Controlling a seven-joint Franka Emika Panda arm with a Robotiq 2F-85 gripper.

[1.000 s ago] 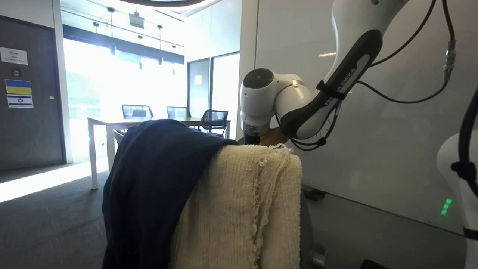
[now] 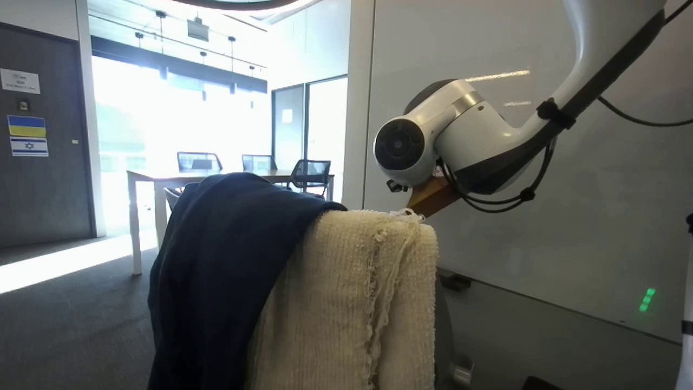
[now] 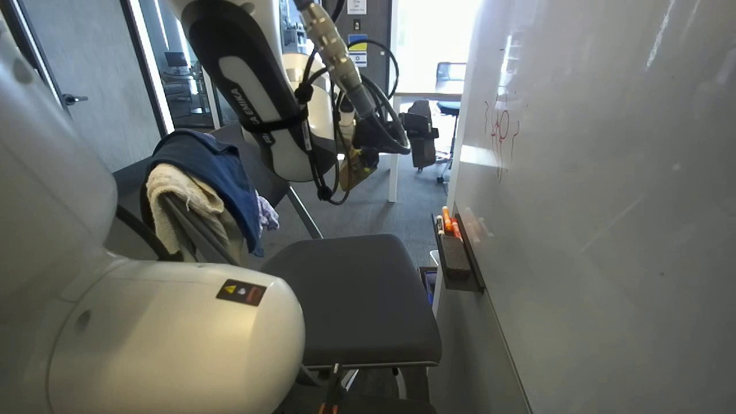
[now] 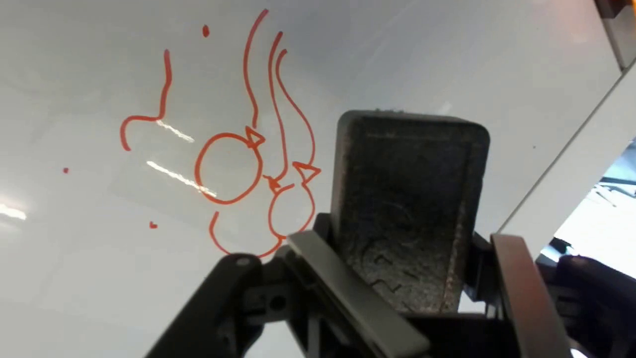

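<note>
A dark block-shaped eraser (image 4: 411,197) fills the space between the fingers in the wrist view, with my gripper shut on it. Behind it stretches the whiteboard (image 4: 77,262), marked with a red drawing (image 4: 229,169) of loops, wavy lines and dots. From the second exterior view, the held eraser (image 3: 422,148) appears in front of the board, and the red marks (image 3: 503,131) are to its right. No contact between eraser and board can be made out. In the first exterior view my gripper is hidden behind the wrist.
Several markers (image 3: 449,222) and another dark block (image 3: 455,256) rest on the board's tray (image 3: 476,279). A grey chair (image 3: 352,296) stands below the arm. Blue cloth (image 2: 227,253) and a cream towel (image 2: 351,292) hang over a chair back near the first exterior camera.
The arm has shifted right in the first exterior view. Its wrist has turned from pointing down to facing the whiteboard side.
</note>
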